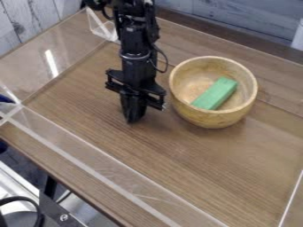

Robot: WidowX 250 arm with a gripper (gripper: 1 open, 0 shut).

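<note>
My black gripper point(130, 112) points down at the wooden table point(142, 177) in the centre, its tip low near the surface and shut, with nothing visible between the fingers. To its right is a round tan bowl point(190, 66) holding a green block point(215, 93).
Bare wood fills the front and right of the table. A clear plastic panel crosses the left side. Black cables point(35, 211) lie at the bottom left, and a blue-and-white patterned surface shows beyond the left edge.
</note>
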